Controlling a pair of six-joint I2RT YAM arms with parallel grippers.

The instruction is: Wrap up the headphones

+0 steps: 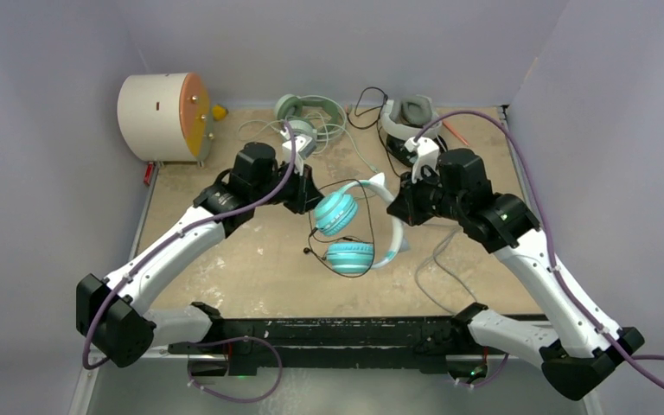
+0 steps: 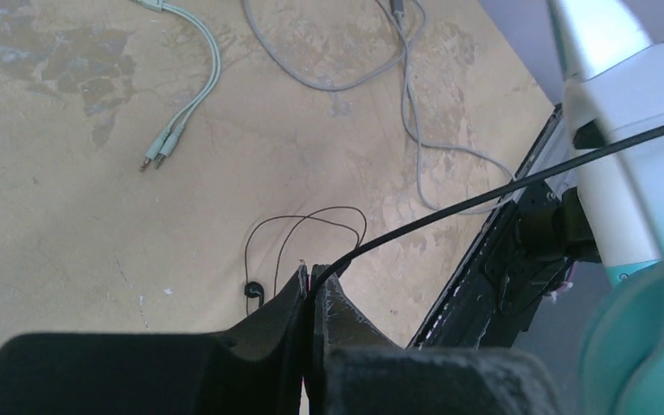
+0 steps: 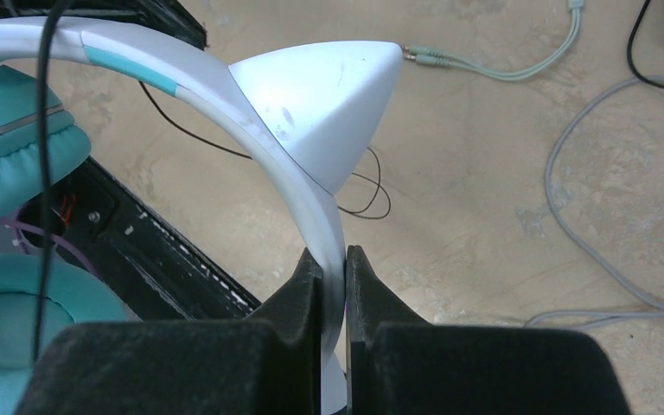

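A white and turquoise cat-ear headphone set (image 1: 395, 226) hangs above the table, its headband clamped in my right gripper (image 1: 404, 213). The right wrist view shows the white headband (image 3: 333, 251) between the fingers, with a white ear (image 3: 320, 104) beside it. Both turquoise ear cups (image 1: 349, 257) hang to the left of the headband. A thin black cable (image 1: 373, 229) loops around the cups. My left gripper (image 1: 316, 201), left of the upper cup, is shut on this cable; the left wrist view has the black cable (image 2: 450, 210) running from its fingertips to the upper right.
Green headphones (image 1: 320, 110) and white-grey headphones (image 1: 398, 118) lie at the back with their cables. A white drum (image 1: 154, 118) stands at the back left. Grey cable (image 1: 439, 259) lies at right; the table's left front is bare.
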